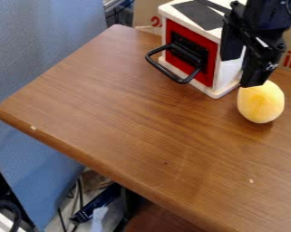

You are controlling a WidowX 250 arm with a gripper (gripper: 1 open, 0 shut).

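A black gripper (254, 74) on my arm hangs at the upper right, just above a round yellow-orange fruit-like object (261, 106) on the table. Its fingers are dark and overlapping, so whether they are open or shut is unclear. Behind and left of it stands a white toy oven (221, 80) with a red front, a black door and a black handle (172, 72) sticking out.
The wooden table (111, 118) is clear across its middle and left. Its left edge drops to clutter and cables below, beside a blue-grey surface (44, 45). A cardboard box (289, 62) stands behind at the right.
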